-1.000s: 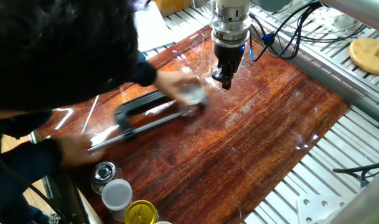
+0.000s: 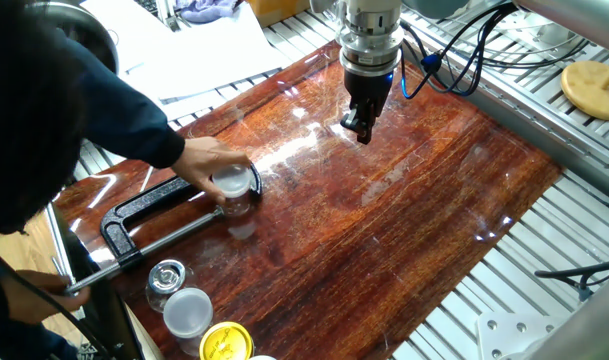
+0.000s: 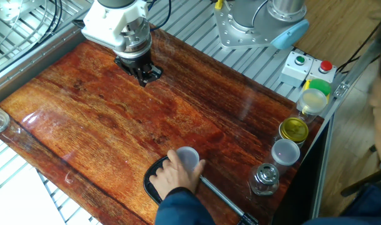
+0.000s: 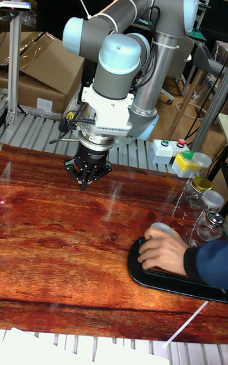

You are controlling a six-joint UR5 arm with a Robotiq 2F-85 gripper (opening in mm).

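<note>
My gripper [image 2: 360,128] hangs above the wooden board, black and pointing down, apart from every jar. It is small and dark in all views, so the state of its fingers is unclear; no object shows at its fingertips. A person's hand holds a clear jar with a whitish lid [image 2: 232,180] on the board, at the end of a black C-shaped clamp [image 2: 149,207]. Their other hand is on the clamp's rod. In exterior view 2, the same lidded jar [image 3: 188,159] sits well away from my gripper [image 3: 142,75].
Along one board edge stand a silver-topped jar [image 3: 265,177], a white-lidded jar [image 3: 284,152], a gold-lidded jar [image 3: 293,129] and another pale-lidded jar [image 3: 313,100]. Button boxes [image 3: 304,69] stand beyond. The person leans over one side; the board's other half is clear.
The person has drawn the clamp and the held jar toward the left in exterior view 1, away from my gripper, and leaned back. My arm has stayed still.
</note>
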